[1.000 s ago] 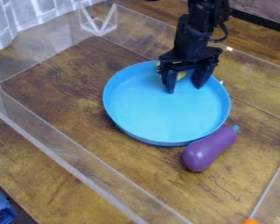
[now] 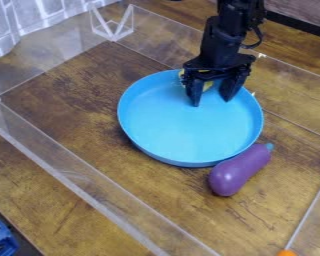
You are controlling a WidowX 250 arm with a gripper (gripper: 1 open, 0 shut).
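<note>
The black gripper (image 2: 214, 80) reaches down over the back rim of a blue plate (image 2: 190, 125). A yellowish object (image 2: 192, 76) shows partly behind its fingers, too hidden to tell whether it is held. A purple eggplant (image 2: 240, 168) lies outside the plate at its lower right.
A wooden table (image 2: 69, 170) with clear room at the left surrounds the plate. Transparent walls run along the left and lower left. A blue object (image 2: 0, 240) and an orange one (image 2: 288, 250) sit at the bottom edges.
</note>
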